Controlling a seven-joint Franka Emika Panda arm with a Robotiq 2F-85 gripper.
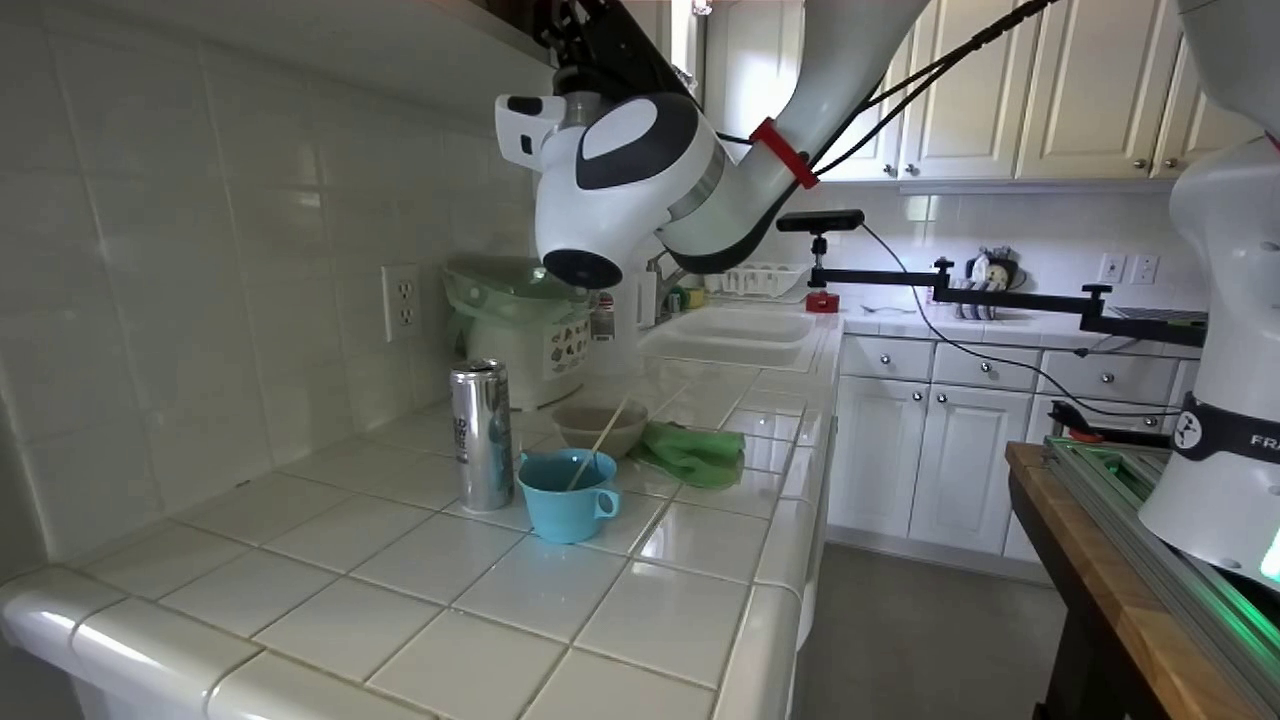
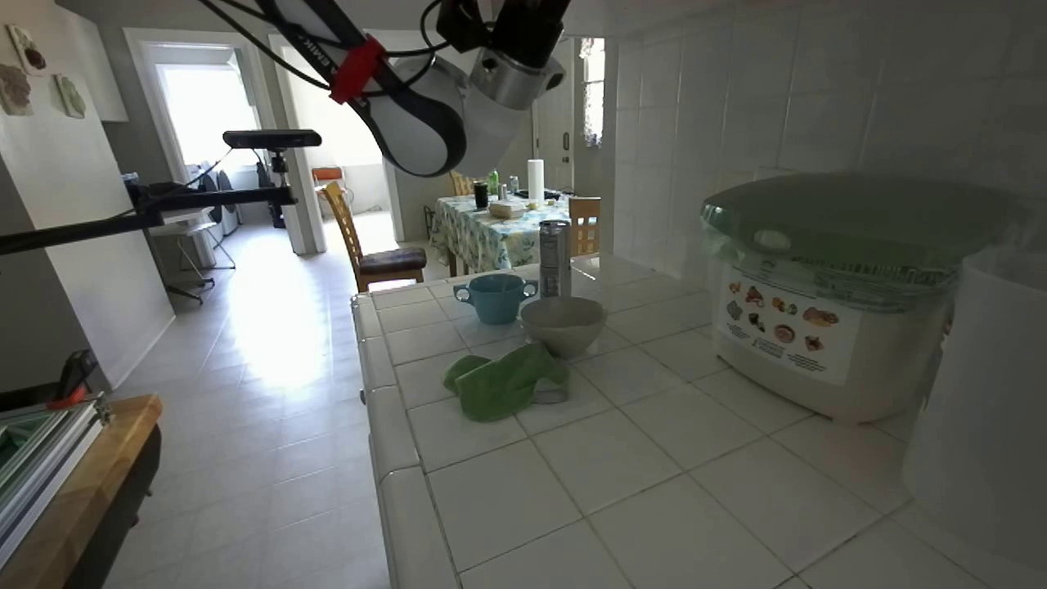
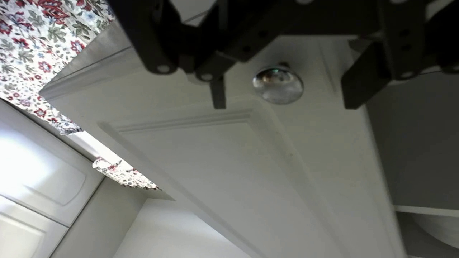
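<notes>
A white panelled cabinet door fills the middle of the wrist view, with a round shiny knob near its corner. My gripper is partly open. Its dark fingers stand apart on either side of the knob in this view, with clear gaps; whether the knob lies fully in depth between them is hard to judge. In exterior view 1 the hand reaches up by the upper cabinet's underside, and the fingertips and knob cannot be made out there.
Below on the tiled counter stand a silver can, a blue cup with a stick, a bowl, a green cloth and a lidded bin. The counter's near end is bare.
</notes>
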